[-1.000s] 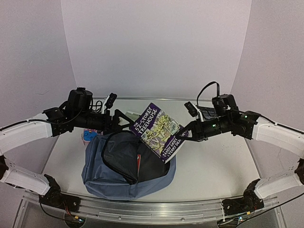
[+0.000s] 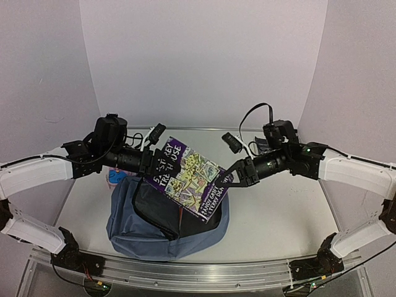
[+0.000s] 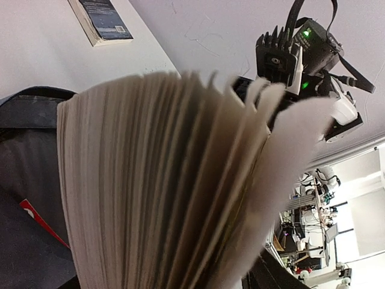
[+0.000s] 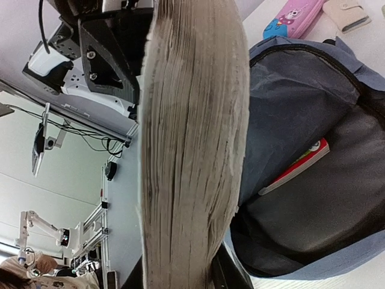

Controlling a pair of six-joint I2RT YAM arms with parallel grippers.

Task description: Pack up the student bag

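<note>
A thick purple book with a yellow-green cover picture (image 2: 193,178) is held tilted above the open blue-grey bag (image 2: 133,238). At the book's lower right part, my right gripper (image 2: 226,178) is shut on it; in the right wrist view its page block (image 4: 192,144) stands between the fingers. My left gripper (image 2: 166,170) is at the book's upper left end, one finger lying over the cover. Fanned pages (image 3: 156,180) fill the left wrist view and hide most of that finger, so its closing cannot be told. A red-and-white book (image 4: 298,165) sits inside the bag.
Behind the bag at the left lie a pink pencil case (image 4: 298,17) and a beige wallet (image 4: 347,13). Another dark blue book (image 3: 102,21) lies on the table, seen in the left wrist view. The table (image 2: 278,216) right of the bag is clear.
The held book has moved left and up with my right gripper over the bag. My left gripper has come from beside the book's edge to overlap its upper left end.
</note>
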